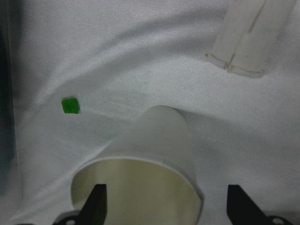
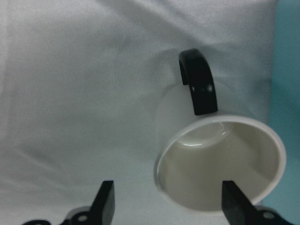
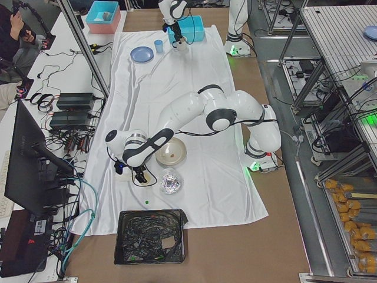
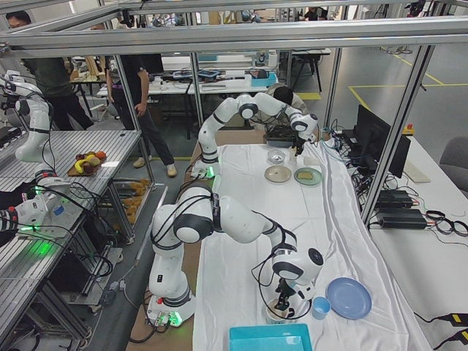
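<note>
In the left wrist view a white paper cup [image 1: 154,140] fills the lower middle, between the open fingers of my left gripper, with a white tube [image 1: 248,37] beyond and a small green block [image 1: 71,105] to the side. In the right wrist view a white mug [image 2: 173,122] with a black handle [image 2: 199,84] lies below my right gripper, whose open fingers straddle its near rim. The left camera shows a beige plate [image 3: 170,151] and a crumpled foil item [image 3: 171,183] beside the left gripper.
A teal bin [image 4: 269,339] borders the mug. A blue plate [image 4: 349,298] and blue cup [image 4: 320,308] stand near it. A black lined tray [image 3: 150,256] sits at the cloth's near end. The middle of the cloth is fairly clear.
</note>
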